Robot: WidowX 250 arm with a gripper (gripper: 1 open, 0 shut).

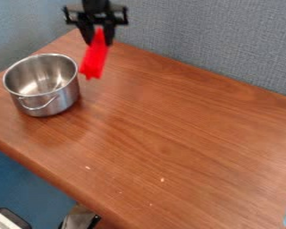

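Note:
A red elongated object [94,58] hangs tilted from my black gripper [96,28] near the top left, the gripper shut on it and slightly blurred. It is above and to the right of a steel pot [40,94] with a wire handle, which stands on the wooden table [181,143] near its left edge. The pot's inside shows no contents.
The middle and right of the table are clear. A grey fabric wall [217,40] runs along the back. Blue floor shows past the table's left edge, with a small metal fixture [79,217] at the bottom.

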